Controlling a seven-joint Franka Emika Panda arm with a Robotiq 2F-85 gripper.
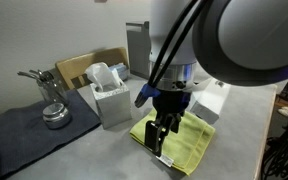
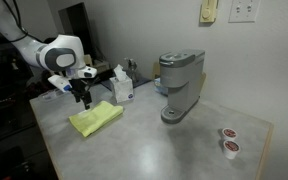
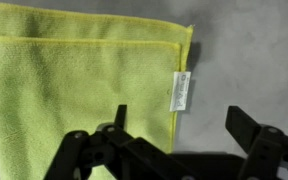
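A folded yellow-green cloth (image 3: 84, 95) lies flat on the grey table, a white tag (image 3: 181, 91) sticking out from its edge. My gripper is open above that edge: one finger (image 3: 121, 116) is over the cloth and the other (image 3: 242, 125) over bare table. Nothing is between the fingers. In exterior view 1 the gripper (image 1: 164, 140) hangs low over the cloth (image 1: 189, 145) and hides part of it. Exterior view 2 shows the cloth (image 2: 96, 118) just below the arm.
A white tissue box (image 1: 111, 103) stands behind the cloth. A dark mat (image 1: 29, 133) carries a metal pot (image 1: 56, 115) and a utensil holder (image 1: 50, 90). A grey coffee machine (image 2: 182, 85) and two small cups (image 2: 230, 148) stand farther along. Much of the table between is clear.
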